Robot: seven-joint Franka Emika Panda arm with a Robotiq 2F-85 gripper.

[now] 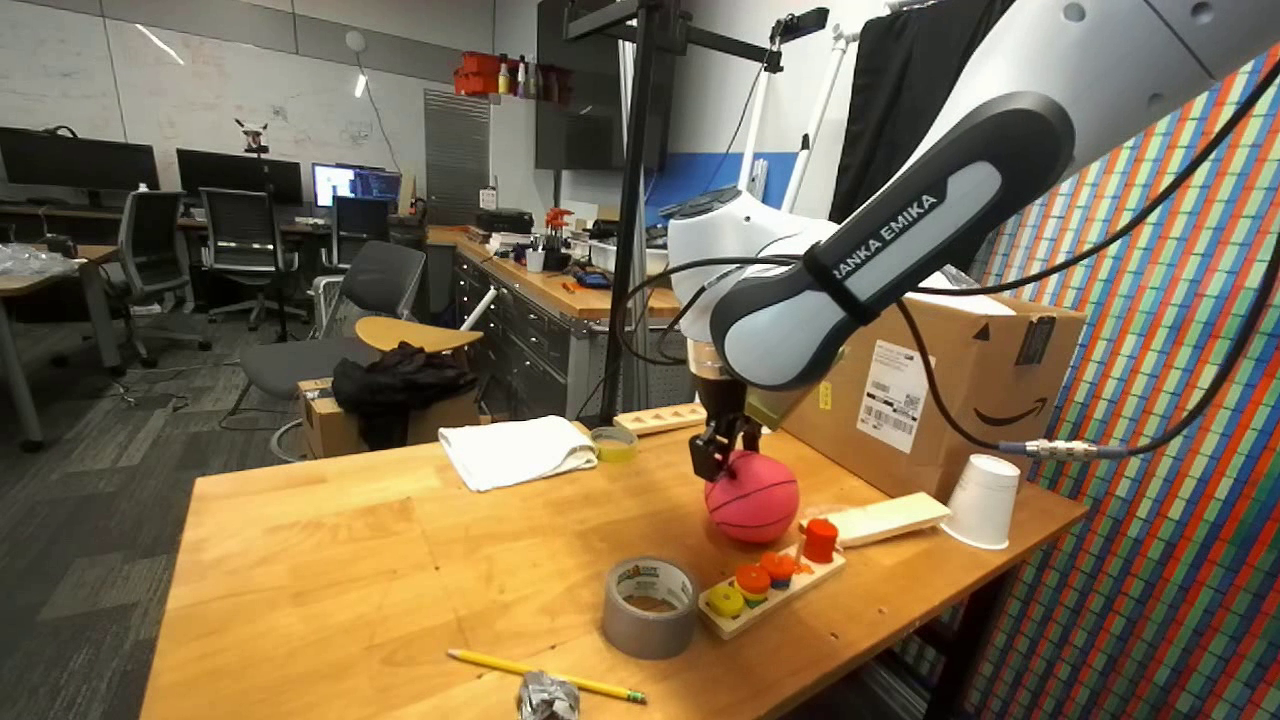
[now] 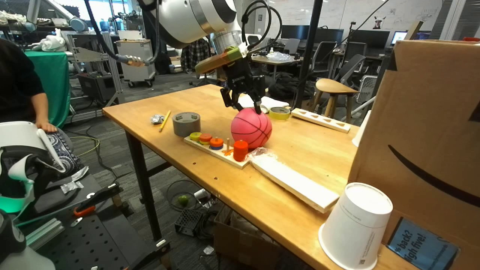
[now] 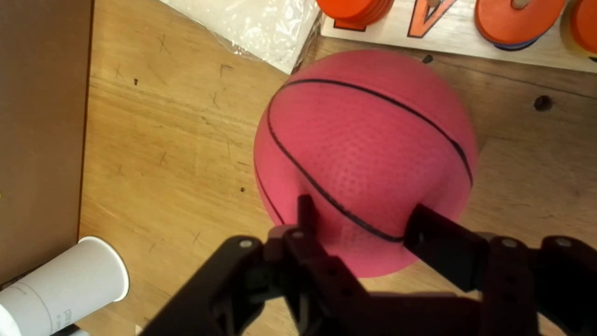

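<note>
A pink ball (image 1: 753, 504) with black seam lines rests on the wooden table. Over its top stands my gripper (image 2: 246, 109), pointing down with its black fingers apart. In the wrist view the ball (image 3: 364, 140) fills the middle, and my gripper has one fingertip on each side of a seam, near the ball's lower edge. Both fingertips look very close to the surface or touching it; which of the two I cannot tell. The fingers are partly open and span only a small part of the ball.
A wooden peg board (image 2: 220, 153) with coloured rings sits close beside the ball, next to a wrapped wooden plank (image 2: 294, 180). Grey tape (image 1: 649, 608), a white cup (image 1: 984, 502) and a cardboard box (image 1: 960, 384) stand nearby. Clear tabletop (image 1: 348, 552) lies to the left.
</note>
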